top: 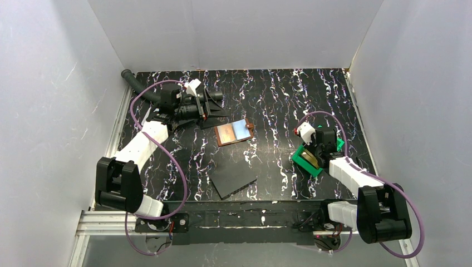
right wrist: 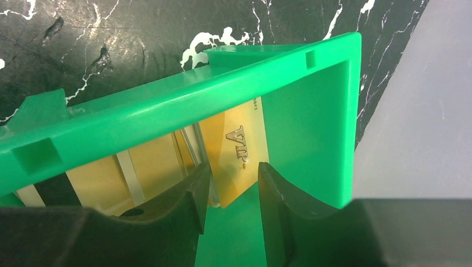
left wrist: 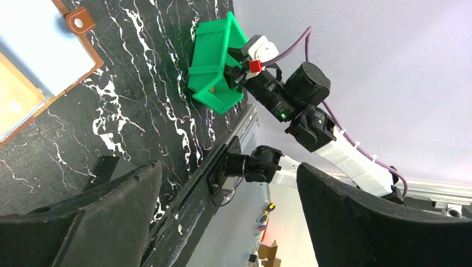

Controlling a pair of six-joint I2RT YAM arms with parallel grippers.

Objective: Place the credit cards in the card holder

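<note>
Several golden cards lean in a row inside the green box (right wrist: 311, 128), the nearest one a gold VIP card (right wrist: 250, 139). My right gripper reaches into that box with its fingers parted around the lower part of the VIP card, and I cannot tell whether either finger touches it. Open on the table's middle lies the brown card holder (top: 234, 132), an orange card on its left side and a pale blue face on its right. Over the holder's upper left, my left gripper (top: 217, 112) is open; in its wrist view nothing sits between the fingers.
A dark flat slab (top: 234, 179) lies in front of the holder. Behind the left arm runs a black tube (top: 133, 80). Between the holder and the green box the marble table is clear.
</note>
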